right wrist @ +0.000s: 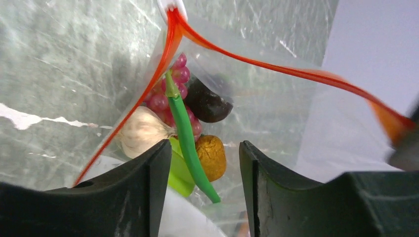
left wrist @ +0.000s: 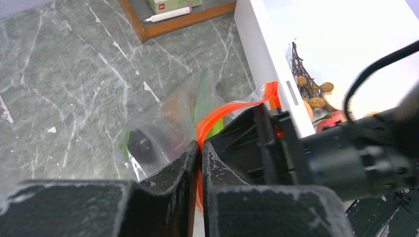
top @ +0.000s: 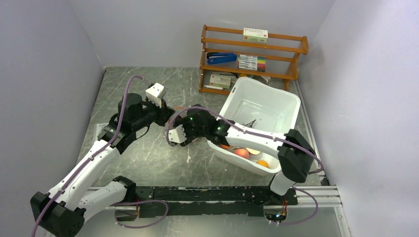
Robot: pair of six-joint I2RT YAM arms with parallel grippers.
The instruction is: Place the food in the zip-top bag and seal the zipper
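The clear zip top bag stands with its mouth spread, edged by an orange zipper strip. My left gripper is shut on that strip. Over the bag's mouth, my right gripper has its fingers apart, with nothing gripped between them. Inside the bag, beyond those fingers, are a long green pepper, red grapes, a dark eggplant-like piece, a pale bulb, a brown potato-like piece and a light green piece. In the top view the arms largely cover the bag.
A white bin stands to the right, holding a peach, an orange and other food under the right arm. Behind it is a wooden rack with boxes and a stapler. The grey tabletop is clear at back left.
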